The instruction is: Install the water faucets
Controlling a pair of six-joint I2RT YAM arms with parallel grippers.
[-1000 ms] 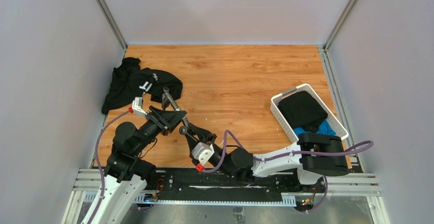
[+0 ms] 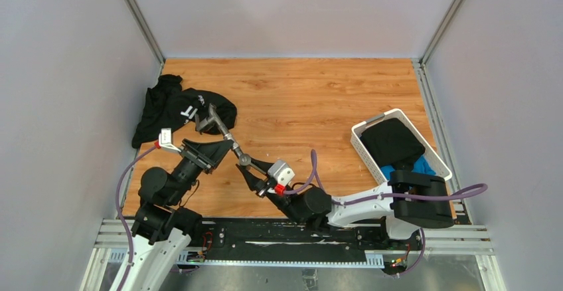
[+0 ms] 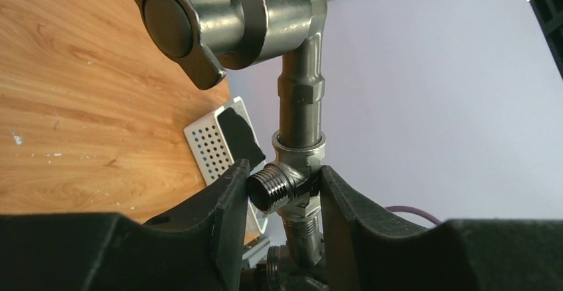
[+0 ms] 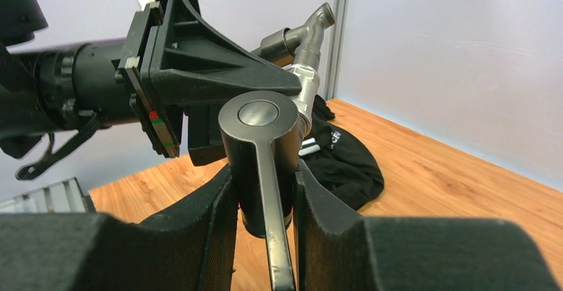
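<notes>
A metal faucet assembly [image 2: 222, 129] stands diagonally between both grippers. In the left wrist view, my left gripper is shut on its threaded tee fitting [image 3: 299, 171]; a handled valve [image 3: 219, 25] is above. My right gripper is shut on a dark cylindrical faucet body [image 4: 259, 128] at the assembly's near end, its lever pointing toward the camera in the right wrist view. The left gripper sits just behind it, partly hidden there. Whether the joints between the pieces are tight cannot be told.
A black garment [image 2: 166, 111] lies on the back left of the wooden board [image 2: 299, 98]. A white basket [image 2: 365, 146] with black and blue cloth stands at the right. The board's middle and back are otherwise clear, with walls around.
My right gripper has turned and shifted right with the faucet's near end. The left gripper has moved slightly left, and the assembly's upper end has shifted slightly left.
</notes>
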